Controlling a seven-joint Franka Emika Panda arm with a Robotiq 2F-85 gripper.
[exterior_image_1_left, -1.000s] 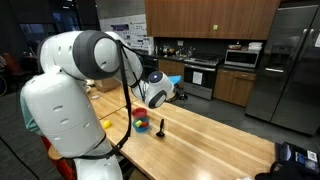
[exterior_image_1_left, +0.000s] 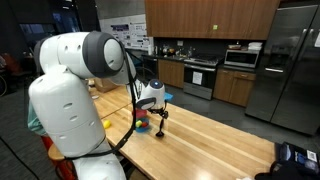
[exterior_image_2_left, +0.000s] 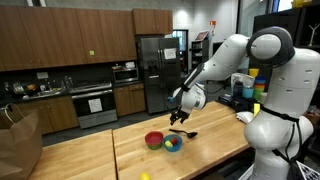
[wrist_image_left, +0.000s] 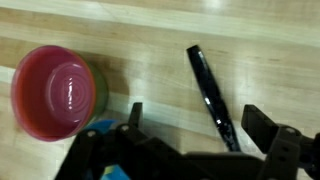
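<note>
A long black object (wrist_image_left: 213, 98), perhaps a handle or utensil, lies on the wooden table; it also shows dark in the second exterior view (exterior_image_2_left: 184, 133). My gripper is open above it, its fingers apart on either side of the object's line, with nothing held. The lower end of the object is hidden behind the gripper body. From the side, the gripper (exterior_image_2_left: 179, 120) hangs a little above the table near the object. In the first exterior view the object (exterior_image_1_left: 160, 131) sits just below the gripper (exterior_image_1_left: 159, 112).
A red-pink bowl (wrist_image_left: 60, 92) stands left of the gripper. Beside it is a blue bowl (exterior_image_2_left: 174, 147) with small coloured things inside. Something yellow (exterior_image_2_left: 145, 177) lies by the near edge. Much of the tabletop (exterior_image_1_left: 215, 150) is clear on the right.
My gripper has come down and moved left in the first exterior view, from well above the table to close over the black object. The bowls and the object appear unmoved.
</note>
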